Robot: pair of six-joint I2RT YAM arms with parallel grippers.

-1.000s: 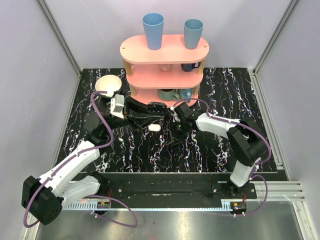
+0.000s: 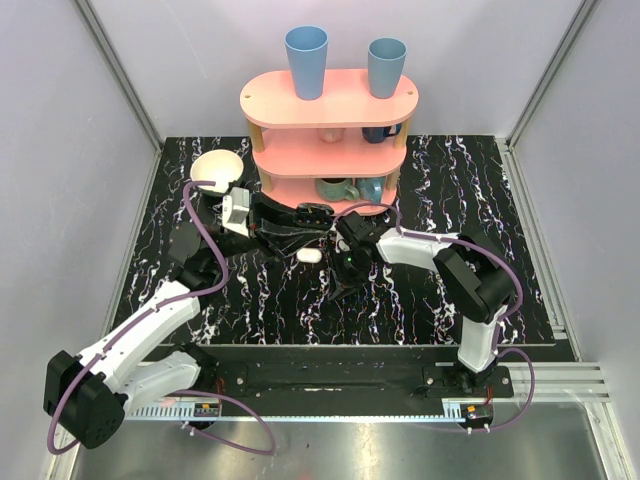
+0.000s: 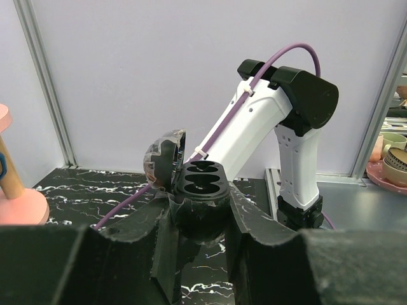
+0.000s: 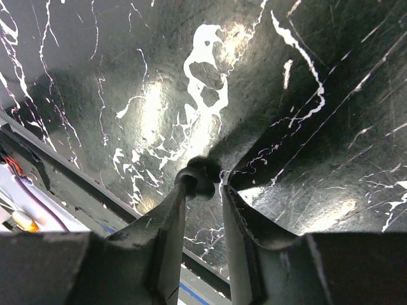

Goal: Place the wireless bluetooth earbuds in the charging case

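Note:
A black charging case [image 3: 200, 200], lid up and two empty slots facing up, is held in my left gripper [image 2: 315, 230], shut on it. A black earbud [image 4: 202, 187] lies on the marble surface at the tips of my right gripper, which is part open around it; whether it touches both fingers I cannot tell. A small white oval object [image 2: 309, 255] lies just left of the right gripper.
A pink shelf [image 2: 328, 90] with cups stands at the back centre. A cream bowl [image 2: 215, 165] sits at the back left. The front edge of the marble surface runs close by the earbud.
My right arm has shifted slightly left and forward, its gripper lower by the earbud. The left gripper holds the case in the same place.

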